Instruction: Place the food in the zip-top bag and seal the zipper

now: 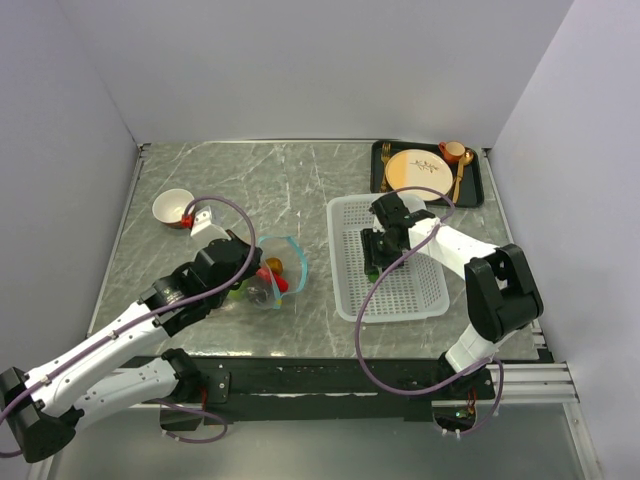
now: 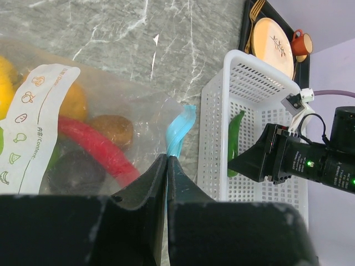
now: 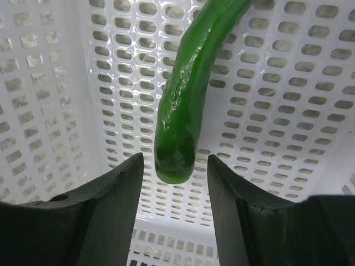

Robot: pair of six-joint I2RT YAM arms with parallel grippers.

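A clear zip top bag with a blue zip edge lies left of centre, its mouth facing the basket. Inside it are a red pepper, a brown round item and yellow and orange foods. My left gripper is shut on the blue edge of the bag. A long green pepper rests on the floor of the white basket. Over its near end, my right gripper is open, with gaps between the pepper and both fingers.
At the back right stands a black tray with a plate, gold cutlery and a red cup. A white bowl sits at the left. The back middle of the table is clear.
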